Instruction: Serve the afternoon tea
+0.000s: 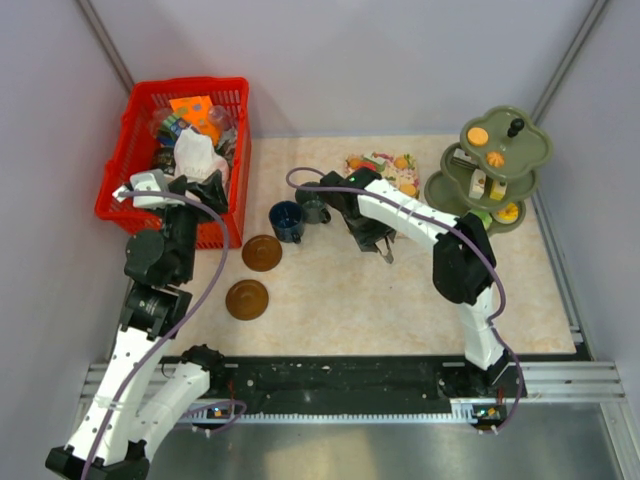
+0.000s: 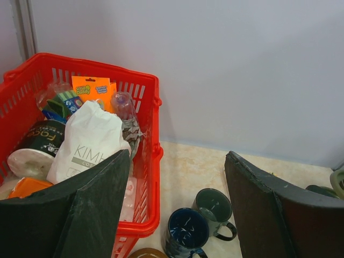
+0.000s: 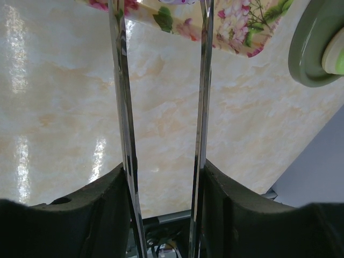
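Observation:
My right gripper [image 1: 384,250] is open, its long metal fingers [image 3: 123,107] pointing down at the near edge of a floral mat [image 3: 242,27], partly hidden under the arm. My left gripper [image 1: 170,190] stands open and empty at the red basket. A blue mug [image 1: 286,222] and a green mug [image 2: 212,203] sit left of the right arm. Two brown saucers [image 1: 247,299] lie on the left of the table. A three-tier green stand [image 1: 525,150] with toy pastries stands at the back right.
The red basket [image 1: 231,90], full of packages and bags, occupies the back left. The front middle and front right of the table [image 1: 350,310] are clear.

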